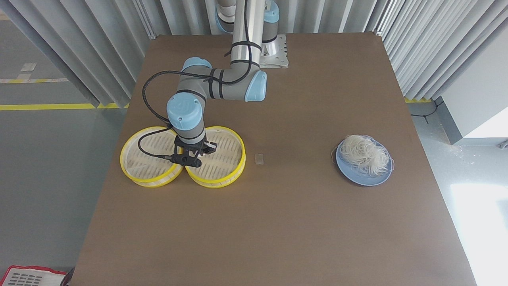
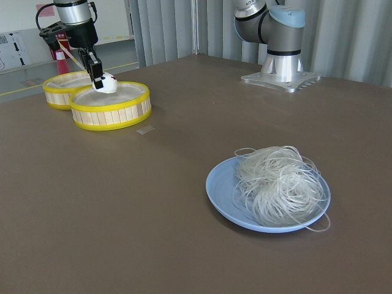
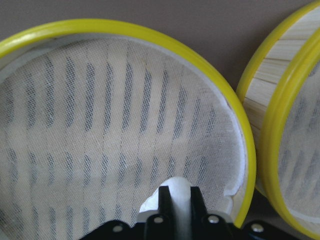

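Note:
Two round steamer baskets with yellow rims and cloth-lined slatted floors stand side by side, the left one (image 1: 127, 169) and the right one (image 1: 243, 162). My gripper (image 2: 98, 82) is low over them, pointing down, with a white object (image 3: 179, 200) at its fingers, which appear closed on it. In the camera left view this object (image 2: 108, 85) looks rounded, with dark spots; what it is, I cannot tell. In the front view the arm's wrist hides the fingertips and part of both baskets.
A blue plate (image 1: 352, 175) heaped with white stringy strands (image 1: 364, 155) sits on the table's right (image 1: 304, 224). A small pale patch (image 1: 259, 159) lies beside the right basket. The middle and near part of the table are clear.

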